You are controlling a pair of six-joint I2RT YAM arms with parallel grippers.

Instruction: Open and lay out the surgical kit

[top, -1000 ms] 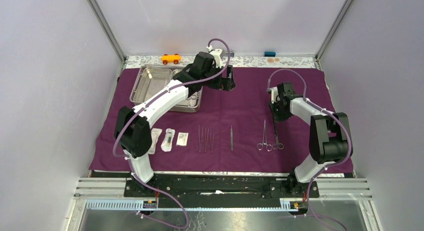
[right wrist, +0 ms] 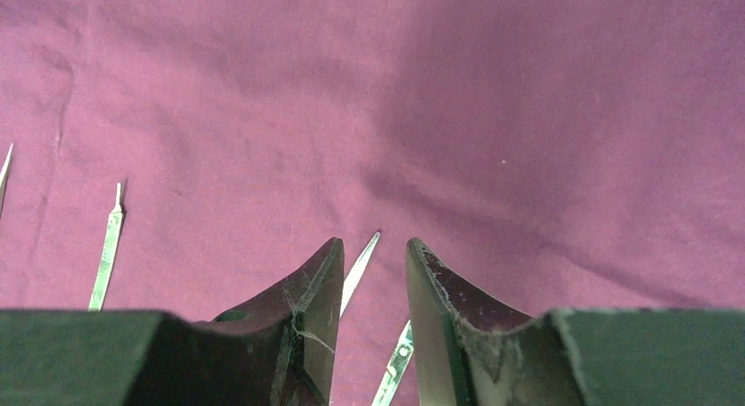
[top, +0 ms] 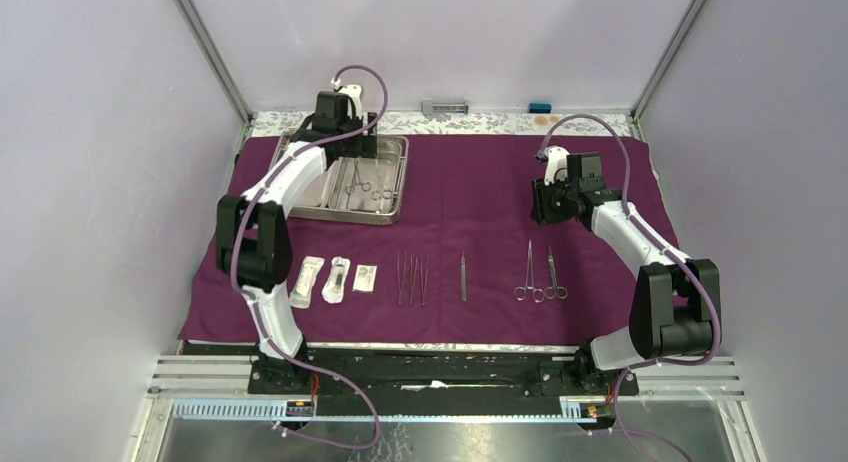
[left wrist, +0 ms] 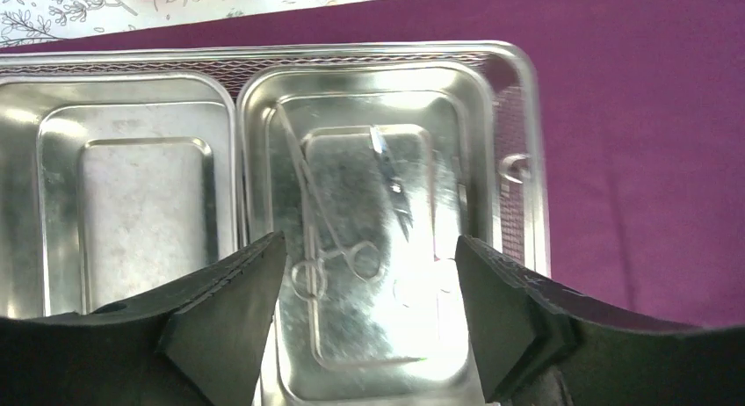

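Over the metal tray [top: 392, 204] at the back left hangs my left gripper, open with empty space between its fingers. In the left wrist view a scissor-like instrument [left wrist: 318, 199] with ring handles lies in the tray's right compartment, beside a second, shinier instrument [left wrist: 391, 173]. My right gripper is part open above the cloth, nothing held. Two ring-handled instruments [top: 530, 272] [top: 552, 275] lie on the cloth in front of it. To their left are a slim handle [top: 463, 278], several tweezers [top: 412, 280] and flat packets [top: 365, 278] [top: 336, 280] [top: 306, 282].
The purple cloth [top: 480, 192] is bare between the grippers. The tray's left compartment [left wrist: 145, 221] looks empty. A blue block [top: 540, 108] and a grey object [top: 444, 107] stand along the back edge.
My left gripper has swung left from above the bare cloth to over the tray, covering the orange toy car behind it. The right gripper has shifted slightly back and left, away from the ring-handled instruments.
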